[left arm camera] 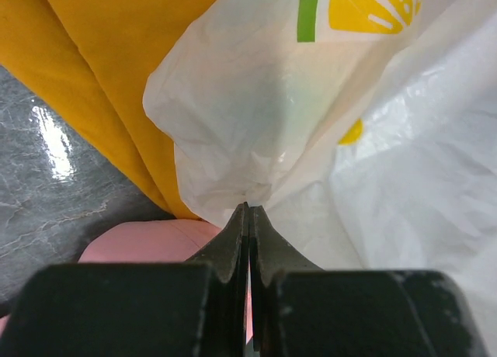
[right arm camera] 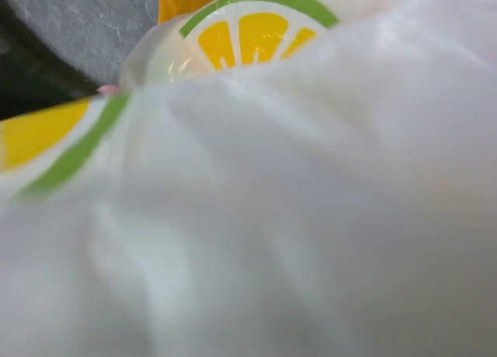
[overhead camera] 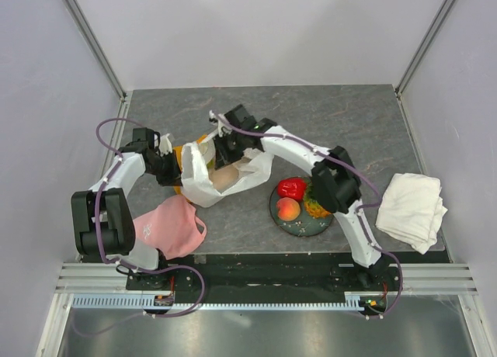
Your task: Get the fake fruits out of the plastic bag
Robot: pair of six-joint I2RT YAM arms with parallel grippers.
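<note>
The white plastic bag (overhead camera: 203,182) with lemon prints lies open over an orange cloth (left arm camera: 116,77). My left gripper is shut at the bag's left edge; whether it pinches the plastic I cannot tell. My right gripper (overhead camera: 221,143) is over the bag's opening, a tan item below it; in the right wrist view white plastic hides the fingers. A dark plate (overhead camera: 304,229) holds a red pepper (overhead camera: 292,188), a peach (overhead camera: 288,209) and a yellow-green fruit (overhead camera: 317,206).
A pink bag (overhead camera: 169,225) lies at the front left, a folded white cloth (overhead camera: 411,211) at the right. The back of the table is clear.
</note>
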